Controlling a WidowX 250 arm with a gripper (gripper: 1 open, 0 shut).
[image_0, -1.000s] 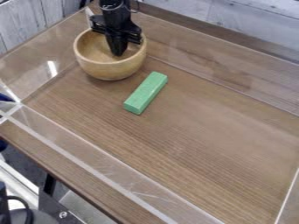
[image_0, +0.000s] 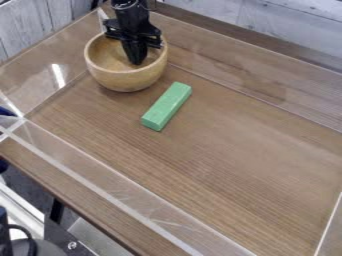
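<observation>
A tan wooden bowl (image_0: 124, 76) sits at the upper left of the table. My black gripper (image_0: 134, 48) reaches down from the top into the bowl's back part, its fingers over or inside it. It looks shut; whether anything is between the fingertips is too small to tell. A green block (image_0: 166, 106) lies apart from the bowl, to its lower right.
The wooden table (image_0: 241, 170) is clear across the right and front. Dark cables and hardware (image_0: 24, 240) lie off its edge at the lower left.
The bowl and gripper have barely moved over the last second. The green block has stayed in place.
</observation>
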